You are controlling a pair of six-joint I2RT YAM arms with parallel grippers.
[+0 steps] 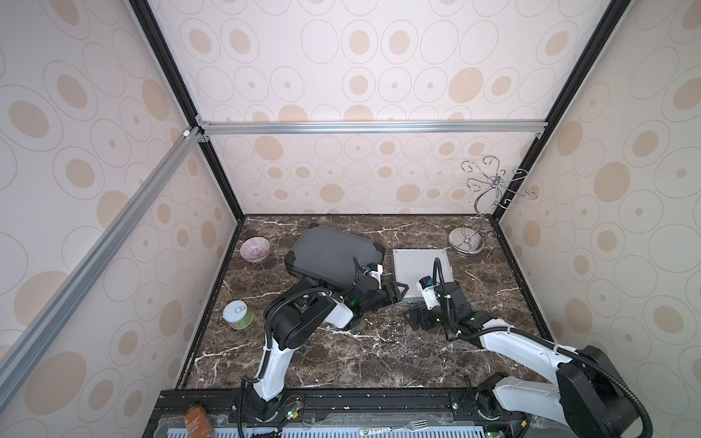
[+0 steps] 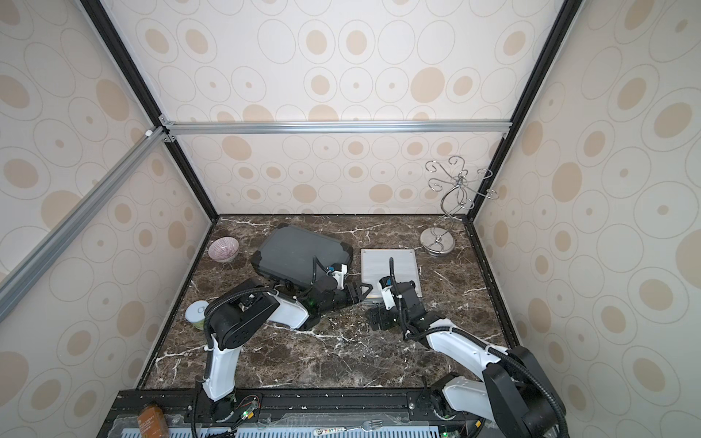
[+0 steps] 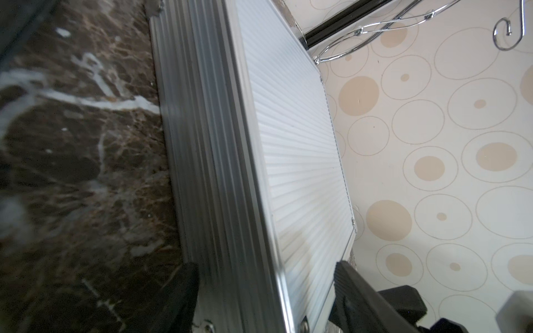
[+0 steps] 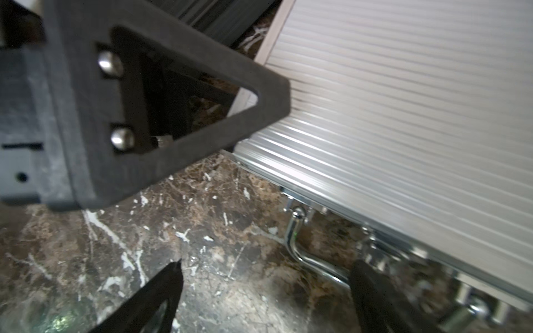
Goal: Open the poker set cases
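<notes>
The aluminium poker case (image 1: 420, 270) lies flat and closed at the centre right, its front handle (image 4: 311, 260) and latches facing the near side. My left gripper is open at the case's left side, its fingers either side of the ribbed wall in the left wrist view; contact can't be told. My right gripper stands open low in front of the case, near the handle, with part of the left gripper showing above it in the right wrist view.
A large grey case (image 1: 328, 252) lies at back left. A pink bowl (image 1: 255, 248) and a lidded jar (image 1: 236, 312) are on the left, a chrome stand (image 1: 466, 241) at back right. The front middle of the table is clear.
</notes>
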